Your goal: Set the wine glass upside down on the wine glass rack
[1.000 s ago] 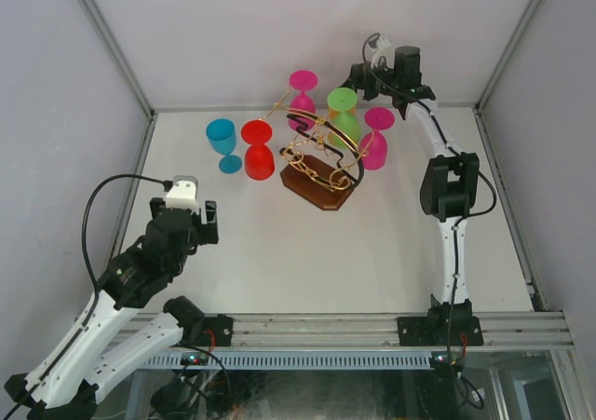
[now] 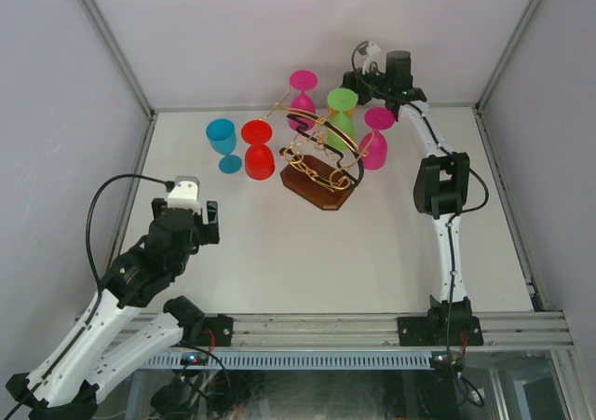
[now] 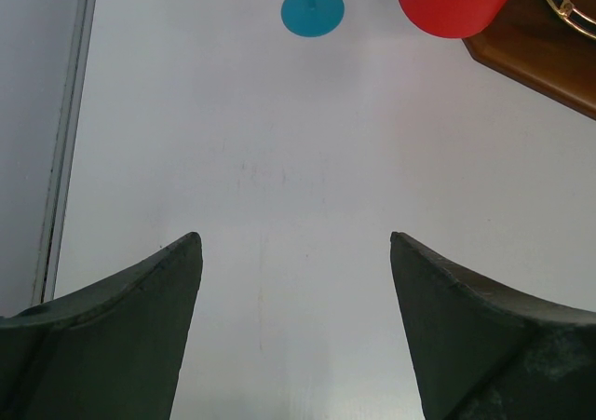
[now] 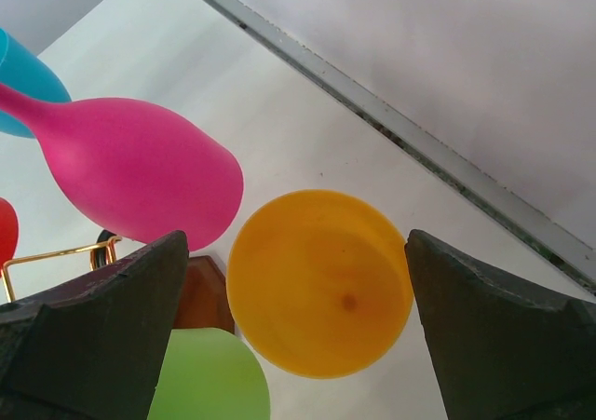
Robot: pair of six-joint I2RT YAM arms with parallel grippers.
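The wine glass rack (image 2: pixel 319 183), a brown wooden base with curling gold wire, stands at the back middle. Upside down at it are a red glass (image 2: pixel 258 162), a green glass (image 2: pixel 342 133) and two pink glasses (image 2: pixel 375 150). A blue glass (image 2: pixel 222 133) stands upright on the left. Behind the green glass, an orange glass (image 4: pixel 321 285) is mostly hidden from above; in the right wrist view its round bowl lies between the fingers of my open right gripper, with the right finger overlapping its edge. Contact cannot be told. My left gripper is open over bare table.
The back wall (image 2: pixel 233 57) rises close behind the glasses and my right gripper. In the right wrist view, the green glass (image 4: pixel 209 378) and a pink glass (image 4: pixel 140 169) crowd the left finger. The table's front half (image 2: pixel 317 262) is clear.
My right gripper has moved a little left and slightly toward the front, closer to the green glass. The left arm and the glasses have not visibly moved.
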